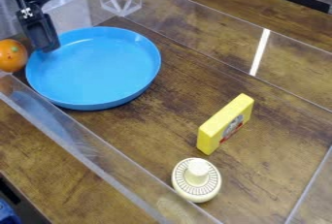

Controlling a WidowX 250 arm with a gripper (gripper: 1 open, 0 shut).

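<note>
My black gripper [41, 36] is at the upper left, over the back-left rim of a large blue plate [93, 68]. It is open, with nothing visible between its fingers. An orange round object [11, 55] sits at the left edge of the view, beside the plate and just below the gripper. A yellow box [224, 123] stands on the wooden table to the right, and a white round object with a knob [197, 179] is at the lower middle.
Clear plastic walls run along the front left and across the back of the work area. A white strip [259, 51] lies at the back right. The table's centre and right are mostly clear.
</note>
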